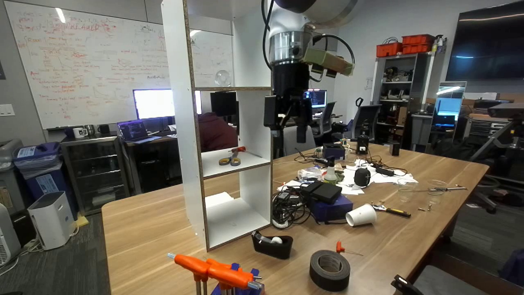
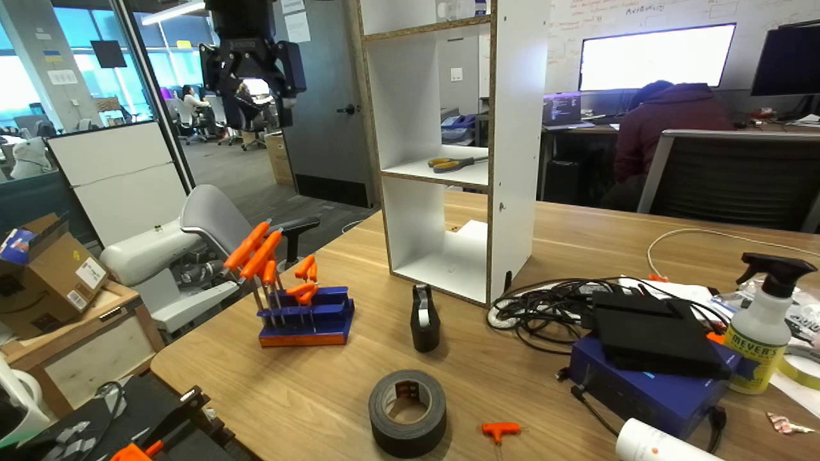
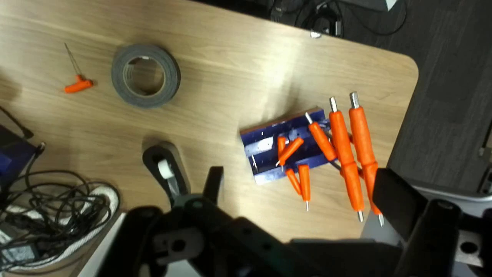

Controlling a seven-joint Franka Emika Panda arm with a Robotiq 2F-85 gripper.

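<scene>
My gripper (image 1: 290, 136) hangs high above the table beside the white shelf (image 1: 195, 147), pointing down. In the wrist view its fingers (image 3: 214, 182) stand wide apart, open and empty. A blue holder (image 2: 305, 326) carries several orange T-handle hex keys (image 2: 262, 255); from above, it shows between the fingers but far below them. One small orange hex key (image 2: 501, 428) lies loose near a roll of dark tape (image 2: 407, 415). A black tape dispenser (image 2: 424, 319) rests in front of the shelf. Scissors (image 2: 453, 164) lie on the middle shelf board.
Tangled black cables (image 2: 542, 311), a blue box (image 2: 653, 384) with a black device on top and a spray bottle (image 2: 761, 338) crowd the table beyond the shelf. A white cup (image 1: 362, 215) lies on its side. Bare wood surrounds the hex key holder.
</scene>
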